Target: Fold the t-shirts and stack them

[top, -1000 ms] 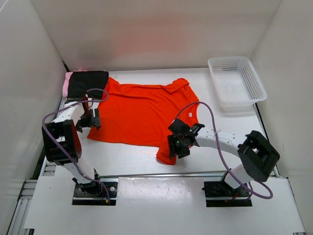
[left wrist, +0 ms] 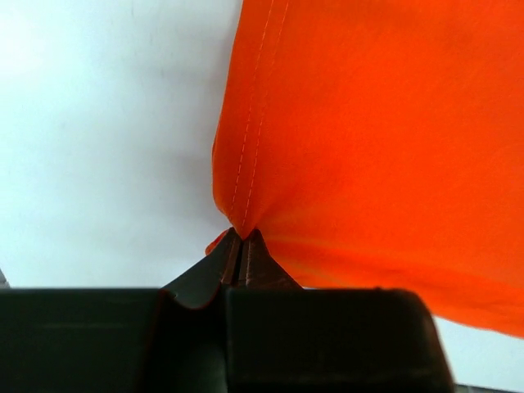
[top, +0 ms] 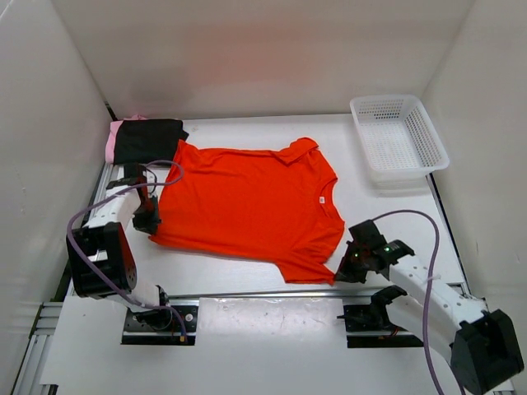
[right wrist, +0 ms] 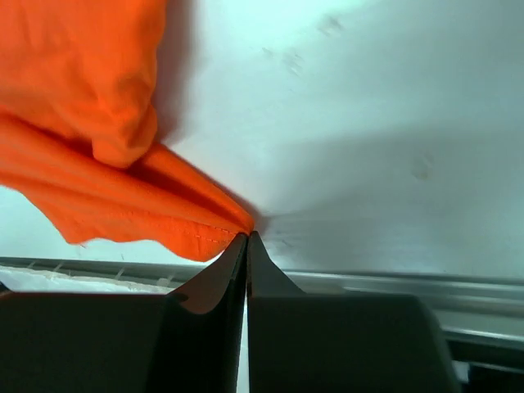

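An orange-red t-shirt (top: 247,197) lies spread on the white table, its neckline to the right and its hem to the left. At the near hem corner my left gripper (top: 153,231) is shut on the cloth; in the left wrist view creases run into the fingertips of that gripper. My right gripper (top: 338,278) is shut on the end of the near sleeve (top: 306,269). The right wrist view shows the sleeve's corner drawn to a point at the fingertips (right wrist: 248,236). The far sleeve (top: 298,148) lies towards the back wall.
Folded black and pink cloths (top: 148,141) form a stack at the back left, close to the shirt's far hem corner. A white, empty-looking basket (top: 380,174) stands at the back right. A metal rail (top: 247,295) runs along the table's front, with bare table behind it.
My right gripper has moved right and slightly nearer the front, drawing the near sleeve outward. My left gripper has shifted slightly nearer.
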